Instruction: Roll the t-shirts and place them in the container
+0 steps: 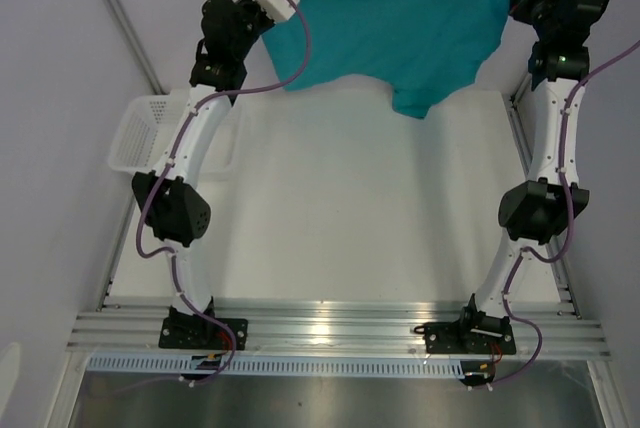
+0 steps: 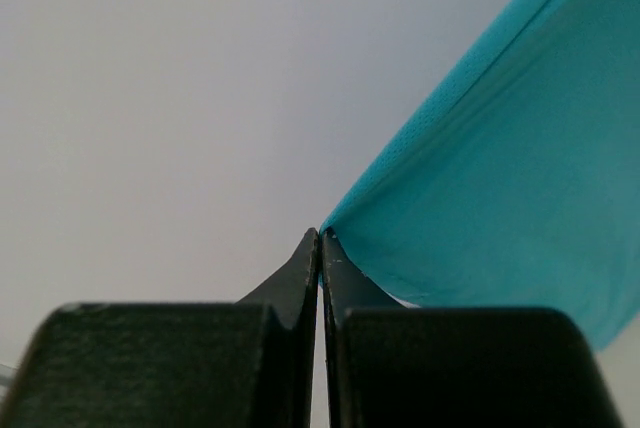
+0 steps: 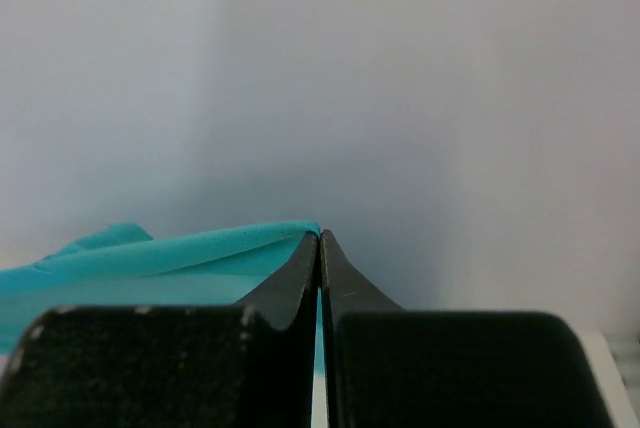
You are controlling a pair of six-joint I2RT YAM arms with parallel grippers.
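Note:
A teal t-shirt [image 1: 400, 33] hangs stretched between my two grippers at the far side of the table, its top edge nearly straight. My left gripper is shut on one corner of the cloth, which runs up and right from the fingertips in the left wrist view. The opposite corner is pinched in my right gripper, with the fabric trailing off to the left. Below, the shirt's free edge swings loose, and one flap [image 1: 412, 100] dangles lower than the rest.
A white basket [image 1: 135, 138] stands at the left of the table, partly behind the left arm. The white tabletop [image 1: 330, 208] is bare from the shirt to the front edge.

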